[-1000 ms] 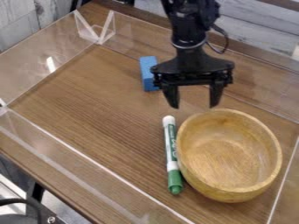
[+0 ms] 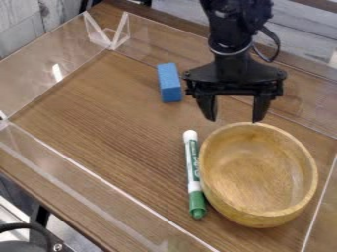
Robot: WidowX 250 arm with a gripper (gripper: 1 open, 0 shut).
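The black gripper (image 2: 234, 104) hangs over the table just above the back rim of a wooden bowl, its two fingers spread apart and pointing down, with nothing visible between them. The wooden bowl (image 2: 258, 175) sits at the right front. A green and white marker (image 2: 194, 175) lies along the bowl's left side. A blue block (image 2: 168, 81) stands behind, to the left of the gripper.
The wooden table (image 2: 82, 128) is clear across its left and front-left part. Transparent walls edge it, with clear plastic pieces at the back left.
The gripper has shifted slightly to the right and toward the camera over the last second. The bowl, marker and blue block have not moved.
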